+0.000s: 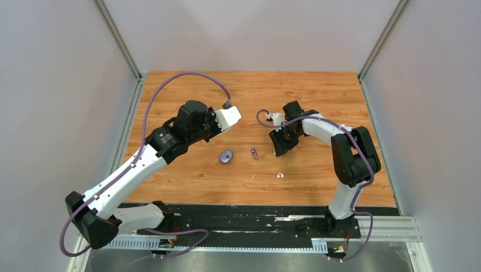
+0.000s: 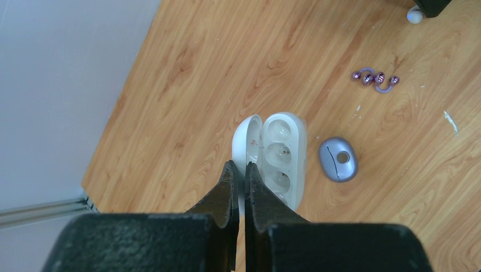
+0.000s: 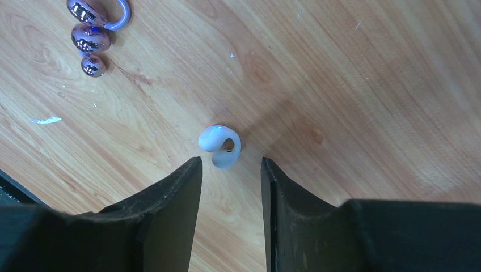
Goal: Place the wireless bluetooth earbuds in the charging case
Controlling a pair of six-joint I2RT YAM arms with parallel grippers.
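The white charging case [image 2: 286, 150] is seen in the left wrist view with its lid [image 2: 248, 136] swung up and its rounded hollows bare. My left gripper is shut, with the lid's white edge showing between its fingers. The top view hides the case behind the left arm. A small white curved earbud [image 3: 232, 136] lies on the table in the right wrist view. Just short of it, my right gripper points down with its fingers apart and nothing between them. A second white earbud [image 1: 280, 175] lies nearer the table's front.
A purple metallic pair of clip earbuds [image 1: 254, 153] lies between the arms. The grey-blue oval case [image 1: 226, 157] sits to its left. There is a thin white scrap [image 1: 253, 177] nearby. Bare wood extends behind both arms.
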